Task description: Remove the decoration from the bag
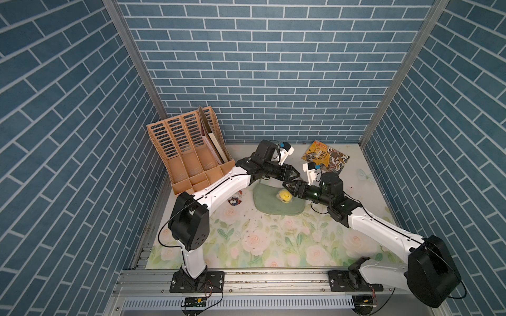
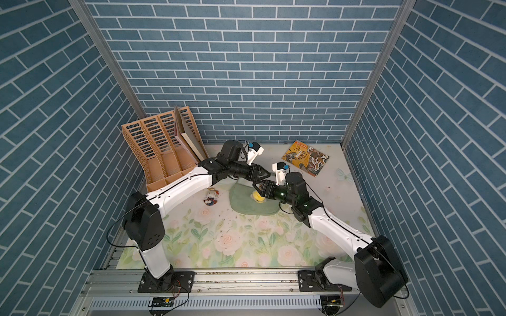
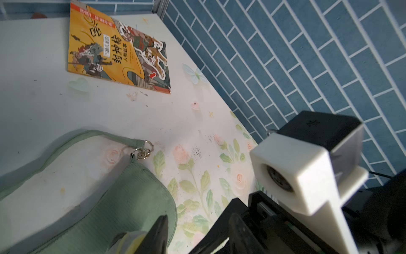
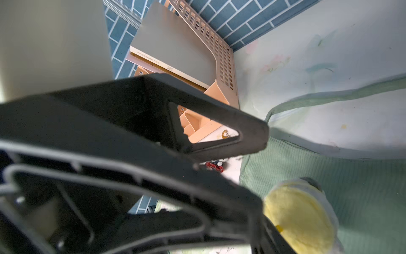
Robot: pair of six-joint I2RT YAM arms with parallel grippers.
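The green bag (image 1: 268, 204) lies flat mid-table, its strap and metal ring (image 3: 143, 150) behind it. A round yellow decoration (image 1: 285, 195) with a pale rim sits on it, large in the right wrist view (image 4: 298, 218). My left gripper (image 1: 288, 173) hovers above the bag, its fingers part open. My right gripper (image 1: 292, 185) is just beside and below it, over the decoration, fingers part open. The two grippers nearly touch, and whether anything is between either one's fingertips is hard to see.
A peach organiser with books (image 1: 192, 163) stands at back left. A small figurine (image 2: 210, 196) lies left of the bag. A comic book lies at back right. The front floral area is clear.
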